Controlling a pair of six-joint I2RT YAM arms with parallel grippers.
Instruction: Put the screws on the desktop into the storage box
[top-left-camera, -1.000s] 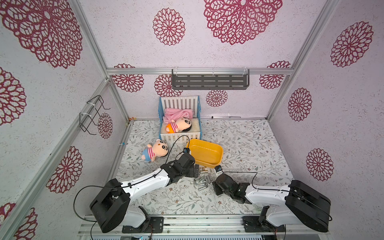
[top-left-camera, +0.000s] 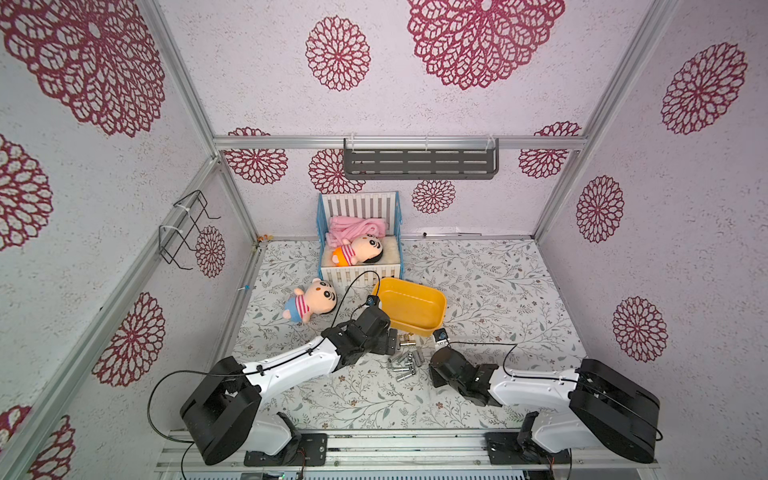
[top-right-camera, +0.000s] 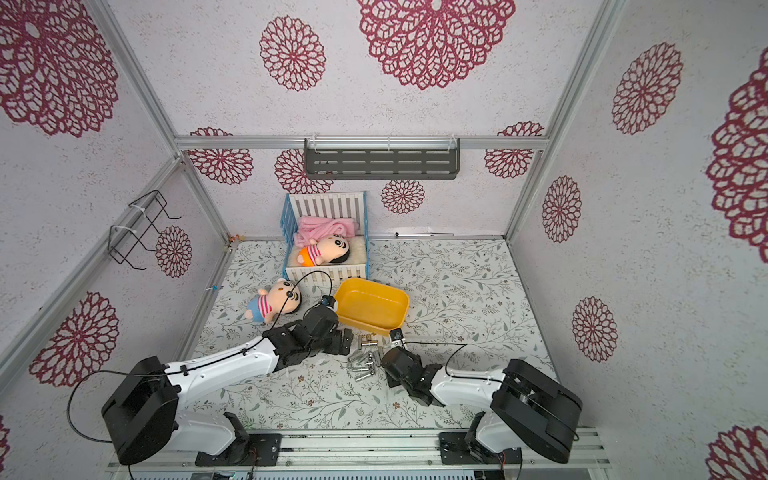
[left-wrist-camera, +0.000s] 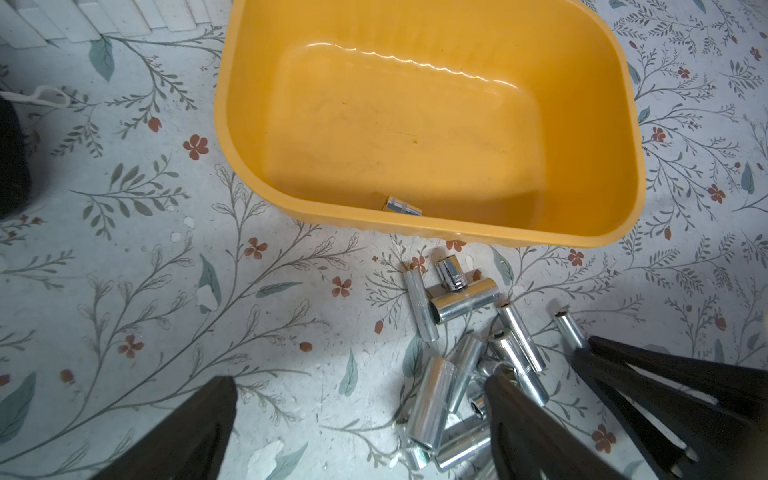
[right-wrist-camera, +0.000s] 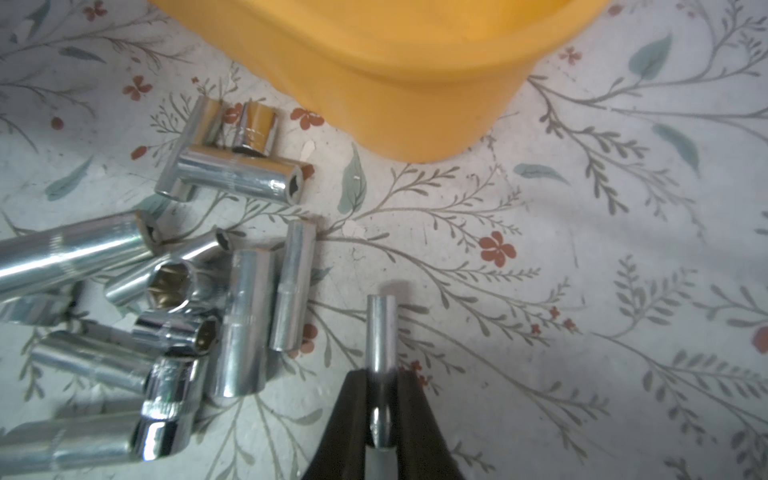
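A slim silver socket piece (right-wrist-camera: 382, 328) is pinched between the fingers of my right gripper, its far end pointing toward the yellow box (left-wrist-camera: 424, 232). Left of it lies a loose pile of shiny metal pieces (right-wrist-camera: 244, 320), several of them touching one another. A short piece and two longer ones (right-wrist-camera: 240, 174) rest close to the box's near wall. Inside the box, one small metal piece (left-wrist-camera: 402, 206) shows by the near side. My left gripper is spread wide beside the pile, its blurred fingers (left-wrist-camera: 180, 432) apart. Pieces are partly hidden behind its right finger.
A doll (top-left-camera: 310, 301) lies on the table to the left. Behind the box's left end stands a toy crib (top-left-camera: 360, 272) with another doll inside. The two arms are close together around the pile. Patterned table right of the box is clear.
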